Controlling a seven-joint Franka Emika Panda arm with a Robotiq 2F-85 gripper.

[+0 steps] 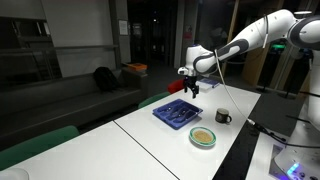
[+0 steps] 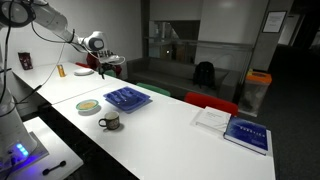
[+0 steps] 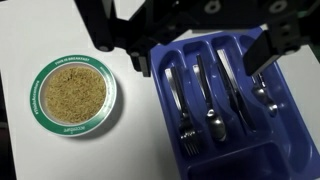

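Observation:
A blue cutlery tray (image 1: 177, 113) lies on the white table, and in the wrist view forks, spoons and a knife (image 3: 236, 92) rest in its compartments. Beside the tray stands a bowl with a green rim (image 3: 44, 112), filled with something brown and grainy. A dark mug (image 2: 112, 120) is on the table near the bowl. My gripper (image 1: 187, 72) hangs in the air above and behind the tray, apart from everything. In the wrist view its fingers stand wide apart at the top, open with nothing between them.
Red (image 2: 197, 96) and green chairs line the table's far side. A white paper-like item (image 2: 211, 118) and a dark blue book (image 2: 247, 134) lie at one end. An orange-topped container (image 2: 61, 71) stands on the floor by the end of the sofa. Much of the table is clear.

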